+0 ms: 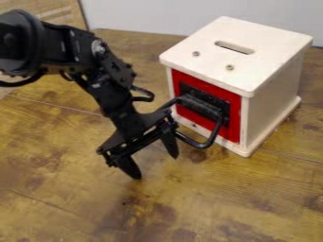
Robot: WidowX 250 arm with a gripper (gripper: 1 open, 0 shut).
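Note:
My black gripper (150, 159) hangs low over the wooden floor at the centre-left, fingers spread open and pointing down, nothing between them. To its right stands a cream wooden box (273, 104) with a slot in the top and two round metal fittings. Its front has a red panel (186, 82) carrying a black piece (209, 104), from which a black bent bar or cable runs down toward the gripper's wrist; where it ends behind the wrist is unclear.
Bare wooden floor (214, 203) fills the front and left. A pale board (44, 9) stands at the top left, and a light wall runs behind the box.

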